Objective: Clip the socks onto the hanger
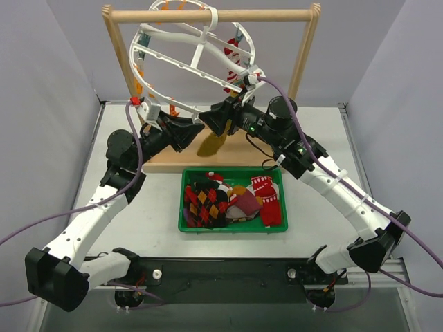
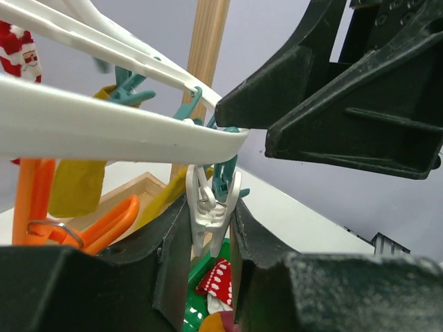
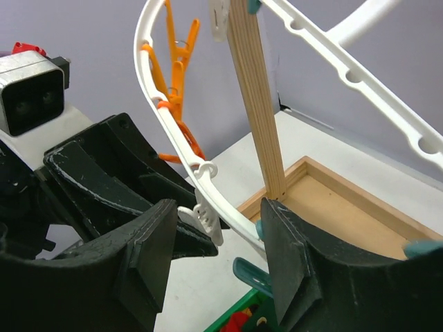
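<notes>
The white round hanger (image 1: 166, 62) hangs from the wooden frame, carrying clips and socks: a red-and-white Santa sock (image 2: 19, 50) and mustard socks (image 2: 78, 183). In the left wrist view, my left gripper is shut on a white clip (image 2: 211, 207) below the rim, beside a teal clip (image 2: 225, 173). My right gripper (image 1: 223, 114) is right beside it at the rim, part open, its fingers above and right of that clip in the left wrist view. In the right wrist view a teal clip (image 3: 252, 275) sits between its fingers; whether they grip anything is unclear.
The green bin (image 1: 232, 229) of socks sits below on the white table. A wooden tray (image 3: 346, 207) lies behind it. Orange clips (image 3: 177, 83) line the rim. The table's sides are clear.
</notes>
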